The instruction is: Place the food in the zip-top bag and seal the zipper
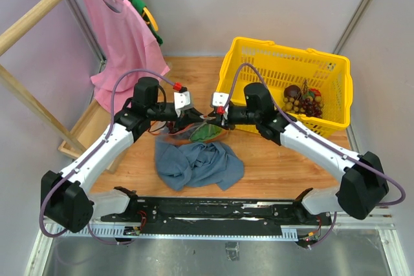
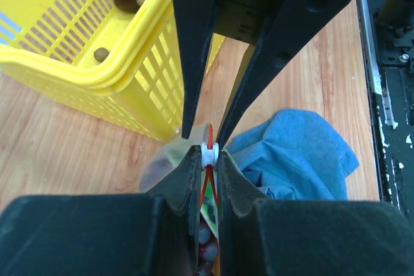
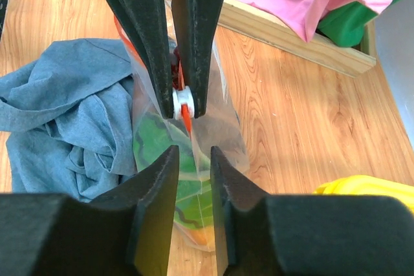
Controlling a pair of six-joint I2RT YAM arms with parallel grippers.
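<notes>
The clear zip-top bag [image 1: 184, 135] with its red zipper is between both arms. In the right wrist view, a green item [image 3: 194, 198] shows through the bag's plastic, and dark round fruit [image 2: 207, 244] appears at its other end in the left wrist view. My left gripper is shut on the white zipper slider [image 3: 183, 102]. Just beyond the slider, my right gripper has its fingers [image 3: 169, 159] parted, with the bag's zipper edge passing close to the gap. Whether they touch the bag I cannot tell.
A blue cloth [image 1: 197, 166] lies right in front of the bag. The yellow basket [image 1: 284, 50] with fruit [image 1: 304, 100] stands behind my right arm. A wooden rack with a pink garment [image 1: 123, 40] is at the left.
</notes>
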